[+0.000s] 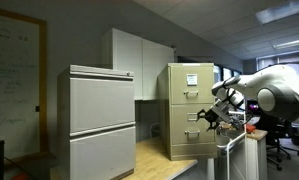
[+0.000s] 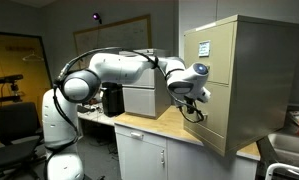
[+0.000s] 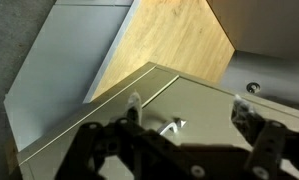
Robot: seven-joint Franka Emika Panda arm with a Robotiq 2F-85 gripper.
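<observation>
A tall beige filing cabinet (image 1: pixel 194 152) stands on the wooden counter, its drawers looking flush in exterior view 1. Silver handles run down its front, among them an upper handle (image 1: pixel 193 94). My gripper (image 1: pixel 209 120) is in front of the cabinet's right side, near the lower drawers. In the wrist view the open gripper has its fingers spread wide, with a silver handle (image 3: pixel 171 127) beyond them, partly covered by the gripper body. Nothing shows held. Exterior view 2 has the gripper (image 2: pixel 196 108) beside the cabinet front (image 2: pixel 215 75); contact cannot be judged there.
A grey two-drawer cabinet (image 1: pixel 101 105) stands to the left on the counter. Bare wooden counter (image 1: pixel 154 160) lies between the two cabinets. White wall cupboards (image 1: pixel 137 62) hang behind. A sink (image 2: pixel 287 150) is past the beige cabinet.
</observation>
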